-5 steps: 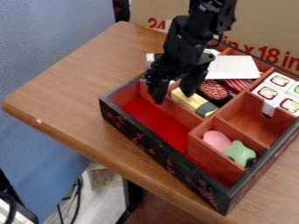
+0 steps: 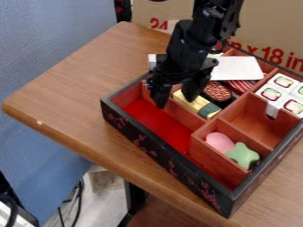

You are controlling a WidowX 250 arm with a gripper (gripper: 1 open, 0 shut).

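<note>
My black gripper [image 2: 173, 86] hangs over the back left of a black bento box [image 2: 219, 189] with red compartments, its fingers low over the front-left long red compartment [image 2: 154, 118] and the yellow piece beside it. Whether anything is between the fingers cannot be told. A yellow piece with a dark band [image 2: 194, 104], brown round pieces [image 2: 217, 91], a pink piece [image 2: 219, 141] and a green star piece [image 2: 243, 155] lie in compartments. White pieces with red and green markings [image 2: 281, 96] fill the right compartment.
The wooden table [image 2: 77, 80] is clear to the left, its edge falling away at the lower left. A white card [image 2: 243, 67] lies at the back of the box. A cardboard box [image 2: 267, 27] stands behind.
The gripper has shifted very slightly. The pieces in the box look unmoved.
</note>
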